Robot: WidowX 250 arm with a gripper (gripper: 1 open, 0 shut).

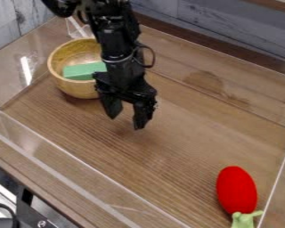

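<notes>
My black gripper [126, 112] is over the wooden table at the upper middle, open, its arm reaching down from the top. Just behind and left of it is a yellow bowl [64, 84] holding a green block [81, 71], both partly hidden by the arm. A red object with a pale green end [235, 191] lies at the lower right.
The middle and upper right of the wooden table [169, 160] are bare. A dark cable or ring shows at the lower left corner, and a ledge runs along the back right.
</notes>
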